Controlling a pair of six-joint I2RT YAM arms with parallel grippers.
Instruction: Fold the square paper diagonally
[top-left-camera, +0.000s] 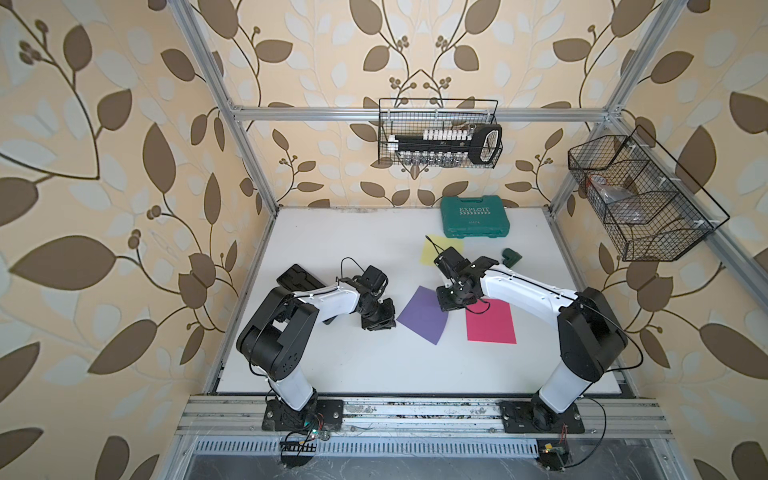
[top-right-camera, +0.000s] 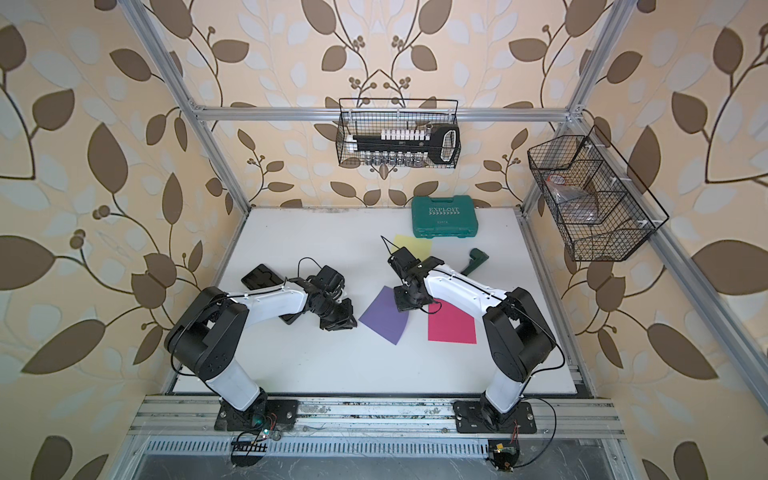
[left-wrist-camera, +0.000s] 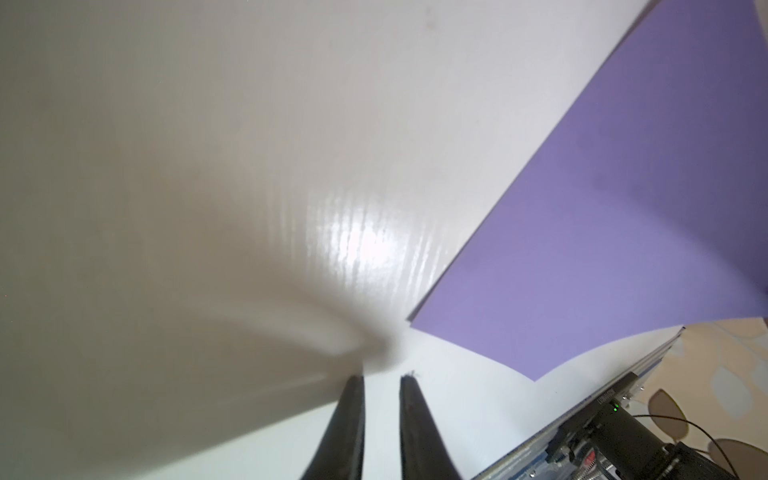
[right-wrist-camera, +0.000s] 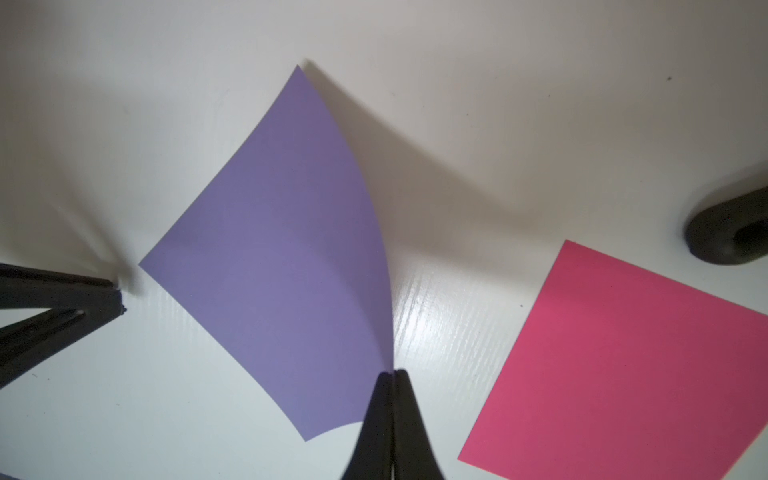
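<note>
The purple square paper (top-left-camera: 420, 318) lies on the white table between my grippers, its edge toward my right side curved up off the surface, casting a shadow. My right gripper is shut at that lifted edge; whether the paper is between its fingertips is hard to tell. My left gripper hovers just off the paper's left corner, over bare table, its blurred fingers slightly apart in the left wrist view, with no paper between them.
A pink sheet (right-wrist-camera: 608, 360) lies right of the purple one, a yellow sheet (top-right-camera: 414, 244) behind. A green case (top-right-camera: 444, 216) stands at the back, a dark tool (top-right-camera: 476, 260) at right, a black object (top-right-camera: 260, 277) at left. The front table is clear.
</note>
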